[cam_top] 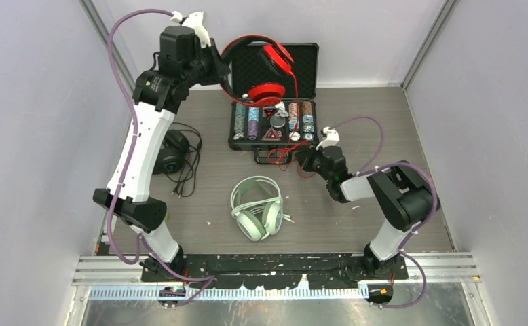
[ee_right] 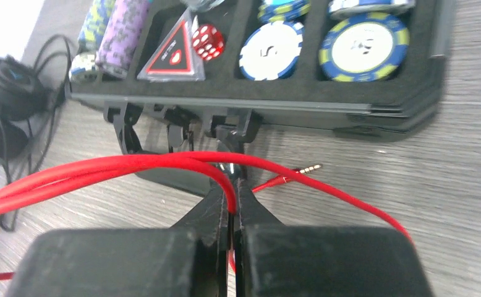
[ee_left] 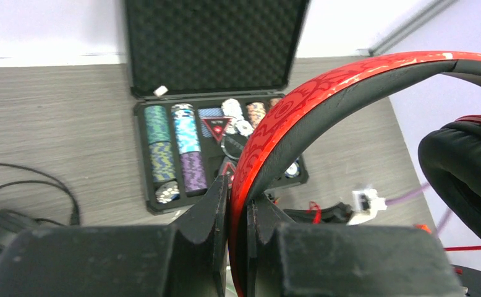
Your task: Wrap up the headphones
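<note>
The red headphones [cam_top: 269, 95] hang raised over the poker chip case, held by my left gripper [cam_top: 217, 71], which is shut on their headband [ee_left: 287, 117]. One black padded earcup [ee_left: 457, 185] fills the right of the left wrist view. Their red cable [ee_right: 96, 170] drops to the area in front of the case, where it loops. My right gripper [cam_top: 303, 157] is shut on the red cable there, which rises from between its fingertips in the right wrist view. The cable's plug [ee_right: 297, 172] shows just beyond those fingertips, below the case's front edge.
The open case [cam_top: 242, 144] with chips stands at the back centre, its handle toward me. Black headphones [cam_top: 170, 159] with a tangled cable lie at the left, partly beside my left arm. Pale green headphones [cam_top: 251, 224] lie at the front centre. The table's right side is mostly clear.
</note>
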